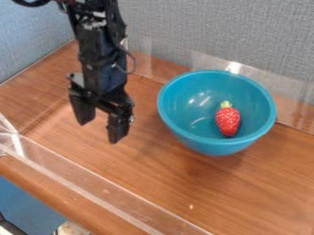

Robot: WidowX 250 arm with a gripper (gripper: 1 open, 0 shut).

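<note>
A black gripper [102, 123] hangs over the wooden floor at the left, open, with nothing between its fingers. To its right, apart from it, a teal bowl [190, 122] stands upright. Inside the bowl rests a red strawberry [227, 119] with a pale speckled skin.
Clear low walls edge the wooden surface [185, 193] at front left and back. The front of the surface is bare. Grey padded walls stand behind.
</note>
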